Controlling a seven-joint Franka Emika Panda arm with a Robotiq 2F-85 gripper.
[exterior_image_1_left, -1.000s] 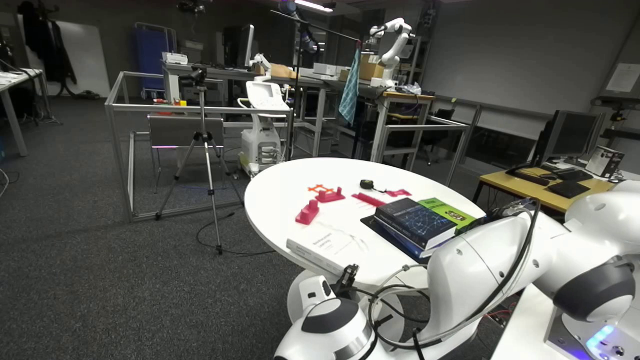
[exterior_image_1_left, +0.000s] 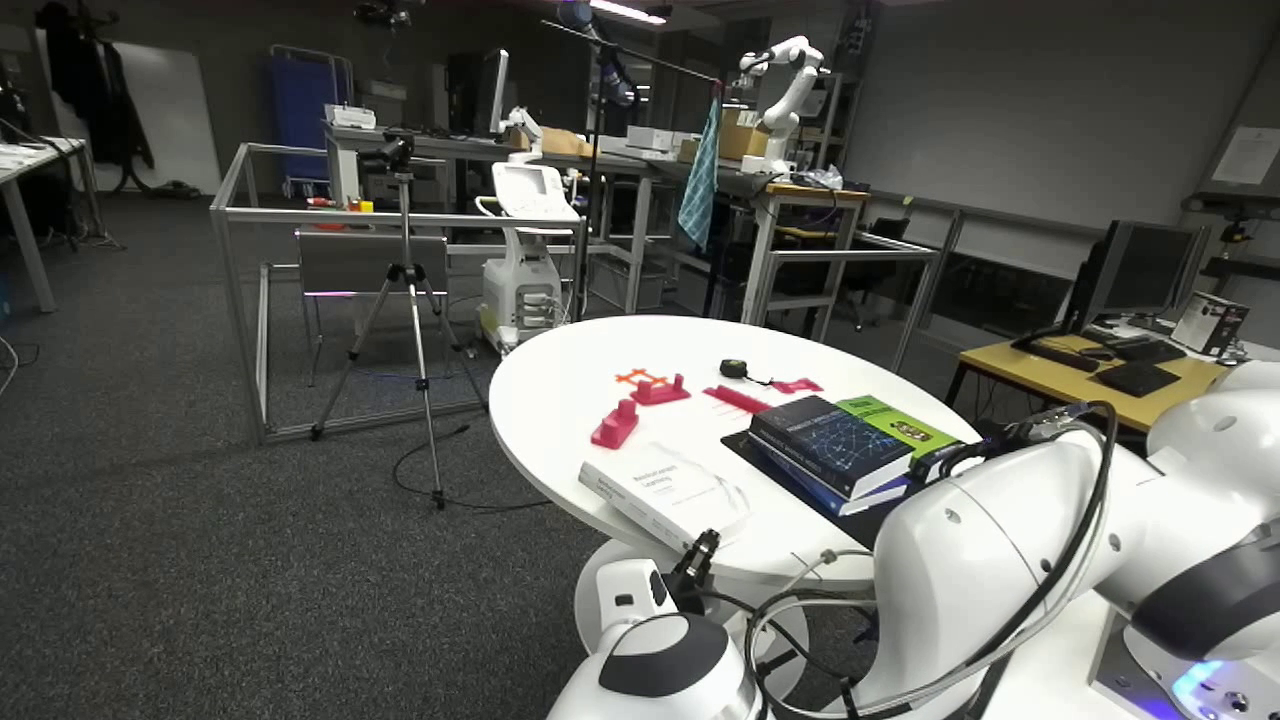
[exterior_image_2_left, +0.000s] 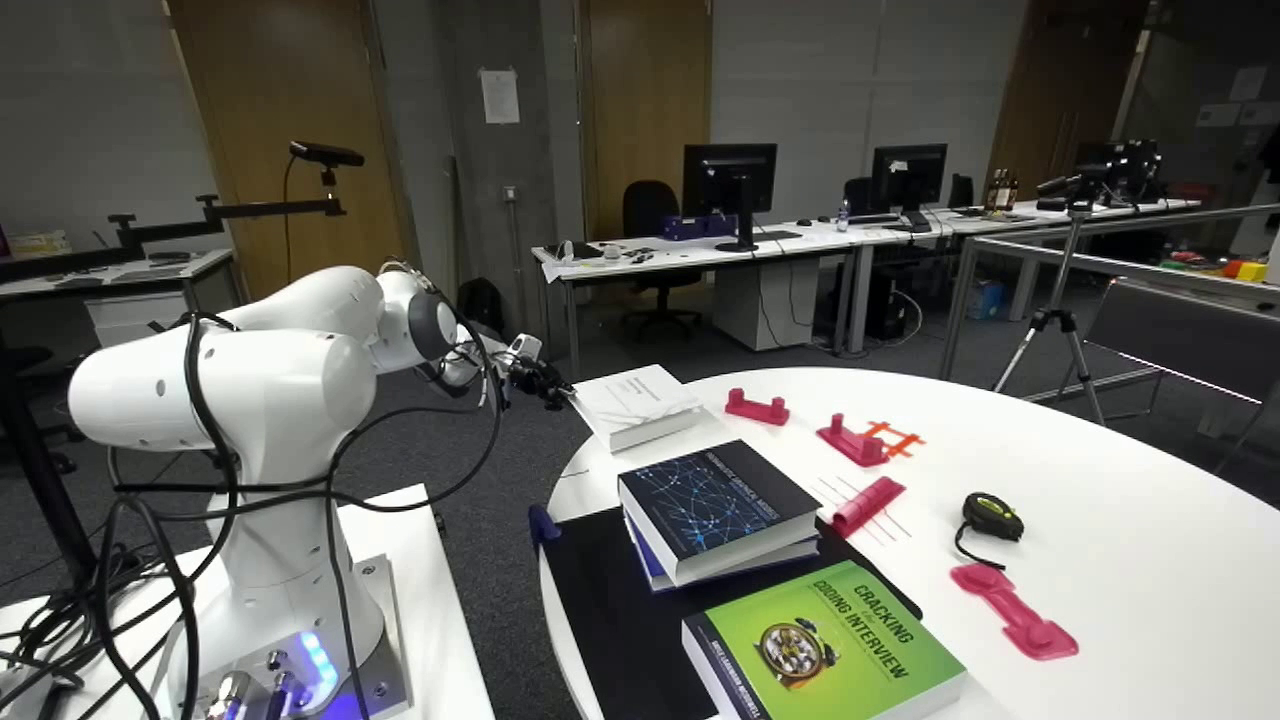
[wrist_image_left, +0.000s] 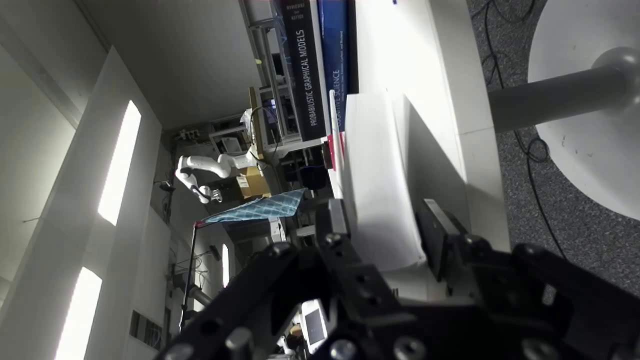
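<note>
A thick white book (exterior_image_2_left: 636, 404) is at the near rim of the round white table (exterior_image_2_left: 1152, 480), its cover up. In the wrist view my gripper is shut on its edge, one finger on each side of the white book (wrist_image_left: 378, 192). A dark shadow opens between the book's underside and the tabletop, so the gripped side is raised; whether the far edge still touches the table cannot be told. From the side, my gripper (exterior_image_1_left: 696, 558) reaches the book from beyond the table's rim.
A dark blue book (exterior_image_2_left: 720, 510) lies stacked on another blue one on a black mat (exterior_image_2_left: 600, 612), with a green book (exterior_image_2_left: 828, 648) beside them. Red plastic parts (exterior_image_2_left: 756, 408) and a tape measure (exterior_image_2_left: 992, 516) lie farther over. Bare tabletop surrounds these parts.
The white book has risen slightly at the gripped side and shifted a little toward the stacked books. My arm has moved to the right in exterior view 1.
</note>
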